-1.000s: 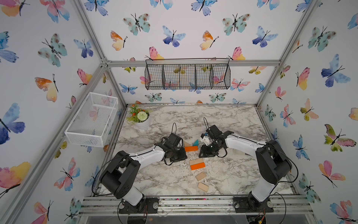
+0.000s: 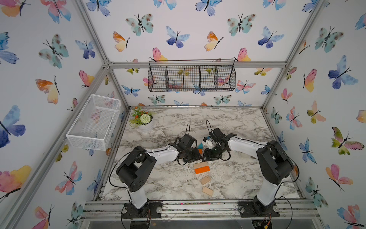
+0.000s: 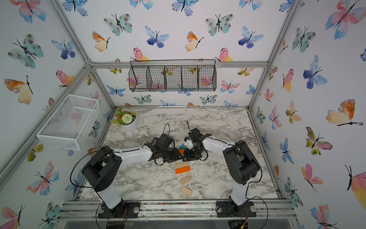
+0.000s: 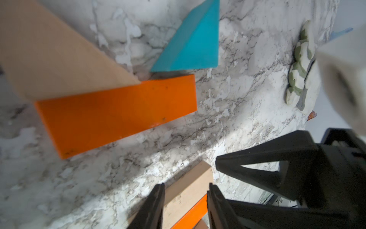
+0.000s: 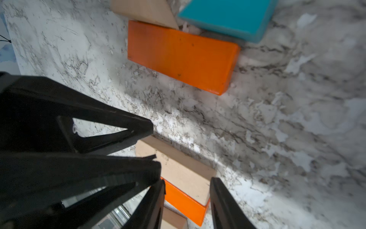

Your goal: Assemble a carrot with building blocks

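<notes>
An orange block (image 4: 122, 110) lies on the marble table, with a beige slanted block (image 4: 57, 57) and a teal wedge (image 5: 236, 15) along its far side. Nearer the table's front, a beige block (image 5: 183, 168) and another orange block (image 2: 202, 170) lie side by side. Over the gap between these pairs, my left gripper faces in from the left with its fingers apart, nothing held between them. Opposite it stands my right gripper, tips close to the left one's. Its fingers show a gap with table blocks behind; whether anything is gripped is unclear.
Two loose beige blocks (image 2: 205, 180) lie toward the front edge. A potted plant (image 2: 145, 124) stands at the back left. Open table lies on both outer sides, while the two arms nearly meet at the middle.
About a second ago both grippers were farther apart. Both have moved toward the far orange block and closer together, partly covering it. The nearer blocks look unmoved.
</notes>
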